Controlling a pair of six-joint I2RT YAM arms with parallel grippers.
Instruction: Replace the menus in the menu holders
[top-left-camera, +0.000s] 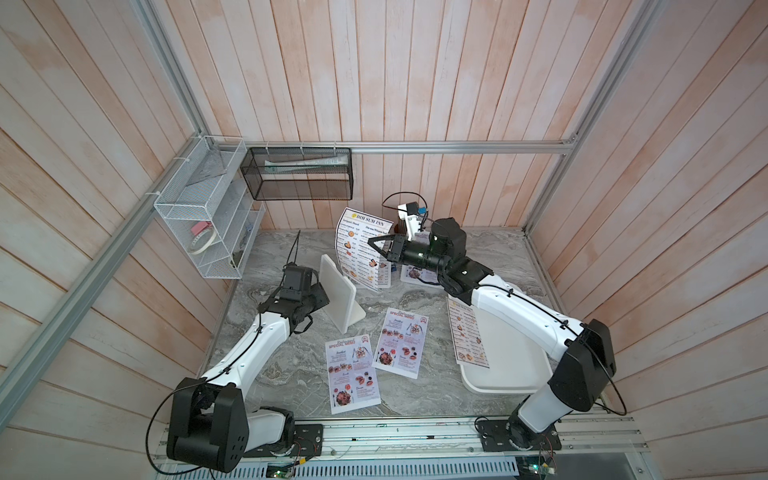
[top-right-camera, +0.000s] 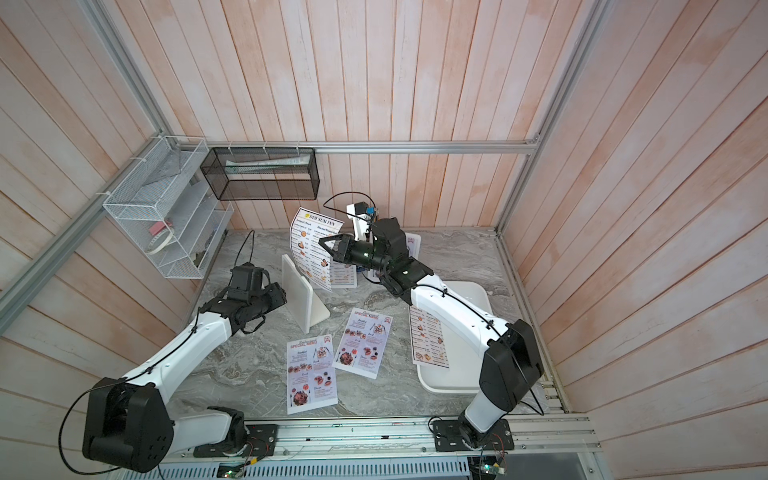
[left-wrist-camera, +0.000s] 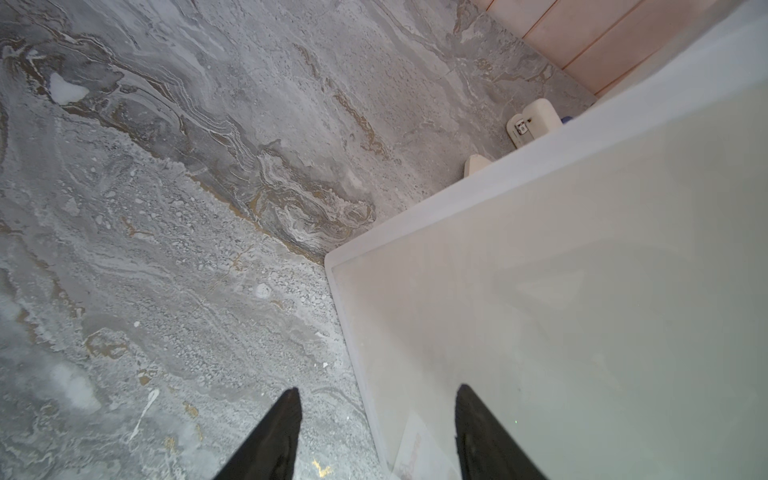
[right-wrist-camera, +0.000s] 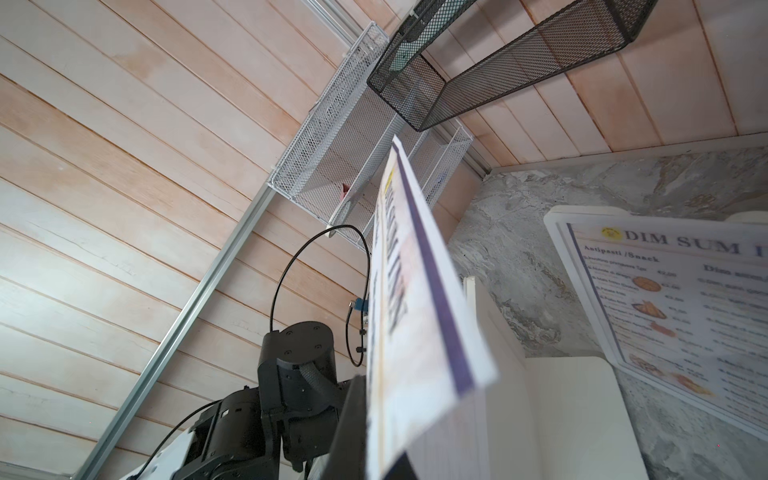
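My right gripper (top-left-camera: 376, 244) is shut on a curved Dim Sum Inn menu (top-left-camera: 357, 240), held upright above the middle back, as the top views show; its edge (right-wrist-camera: 424, 304) fills the middle of the right wrist view. My left gripper is part open beside a white menu holder (left-wrist-camera: 544, 304), nothing seen between its fingers. Behind the held sheet another Dim Sum Inn menu (right-wrist-camera: 672, 304) stands in a holder. Two special-menu sheets (top-left-camera: 352, 384) (top-left-camera: 400, 344) lie flat at the front middle.
A white tray (top-left-camera: 512, 368) with a long menu (top-left-camera: 468, 336) sits at the right. Wire shelves (top-left-camera: 204, 208) hang on the left wall, a black basket (top-left-camera: 297, 180) on the back rail. The front middle holds the loose sheets.
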